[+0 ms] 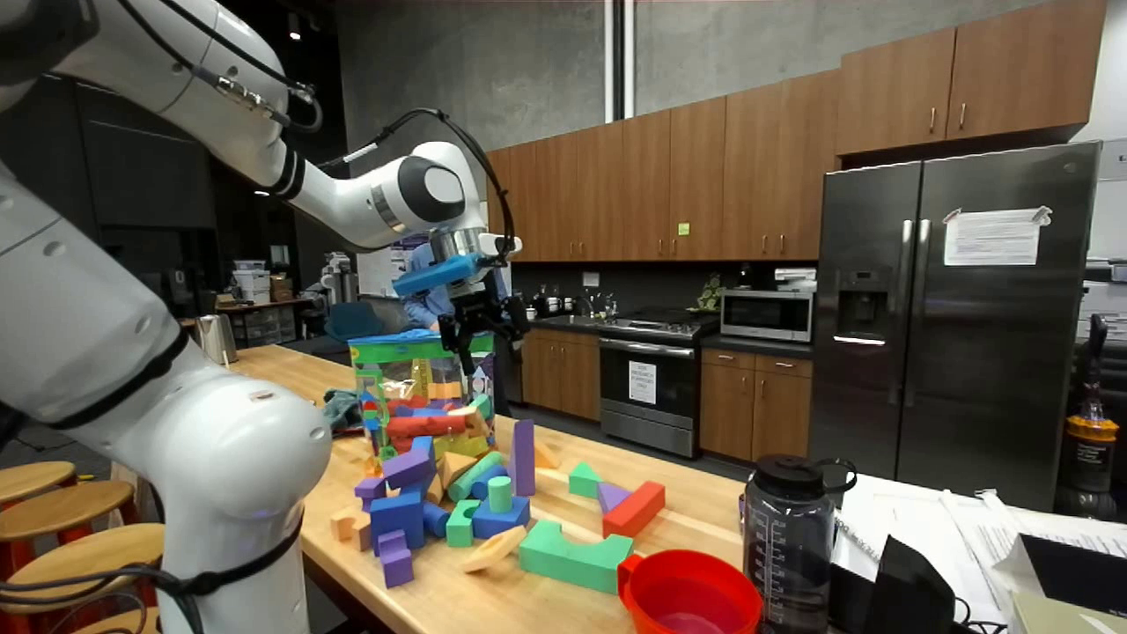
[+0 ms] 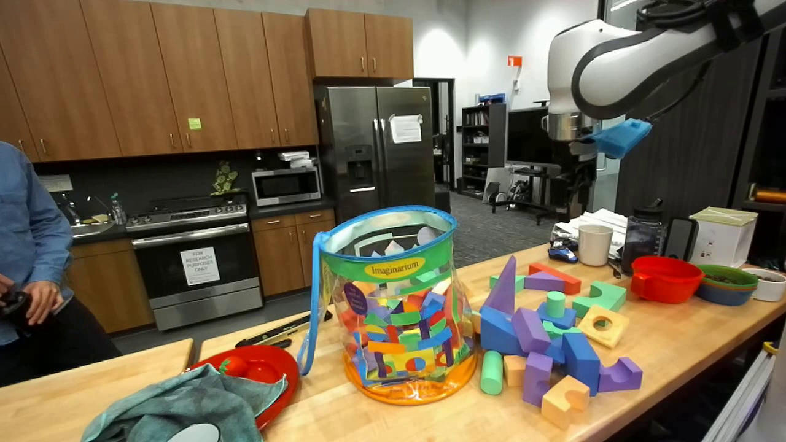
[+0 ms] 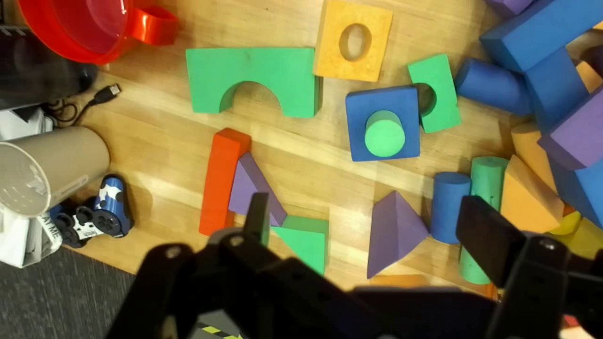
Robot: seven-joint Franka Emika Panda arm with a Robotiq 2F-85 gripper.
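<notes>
My gripper is open above the table, its two dark fingers wide apart with nothing held between them. Below it in the wrist view lie a purple triangular block [image 3: 394,234], a blue cylinder [image 3: 448,206] and a green triangle [image 3: 306,240]. A green cylinder [image 3: 384,134] stands on a blue square block [image 3: 356,127], beside a green arch [image 3: 254,79] and an orange block with a hole [image 3: 353,42]. A red block [image 3: 223,181] touches a purple triangle [image 3: 254,189]. In exterior view 2 the clear Imaginarium bag [image 2: 398,294] holds many blocks.
A red cup [image 2: 667,279], a dark water bottle [image 1: 787,539] and a beige mug [image 2: 594,244] stand at one end of the table. Past the bag lies a red plate [image 2: 284,368] with a teal cloth [image 2: 195,405]. Several blocks are heaped close beside the bag.
</notes>
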